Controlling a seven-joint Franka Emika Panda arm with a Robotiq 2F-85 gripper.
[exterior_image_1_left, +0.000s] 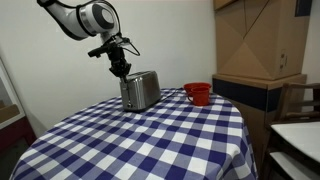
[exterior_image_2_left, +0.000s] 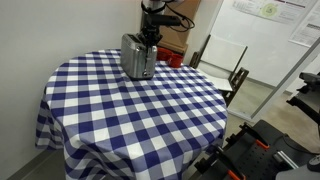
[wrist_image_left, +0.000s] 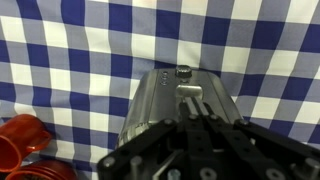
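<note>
A silver toaster (exterior_image_1_left: 146, 91) stands upright on the blue-and-white checked table. My gripper (exterior_image_1_left: 124, 76) points down at the toaster's left end, close to its top edge; whether it touches is unclear. In the second exterior view the arm partly hides the toaster (exterior_image_2_left: 134, 58). From the wrist, the toaster (wrist_image_left: 152, 103) lies beneath me, with a small dark knob (wrist_image_left: 183, 71) sticking out at its end. My shut gripper is just behind that knob, over the metal end. Nothing shows between its fingers.
Red cups or bowls (exterior_image_1_left: 199, 95) sit to the right of the toaster, and a red cup (wrist_image_left: 15, 140) shows at the wrist view's left edge. Cardboard boxes (exterior_image_1_left: 255, 45) are stacked behind on the right. The near part of the checked cloth (exterior_image_1_left: 120, 150) is clear.
</note>
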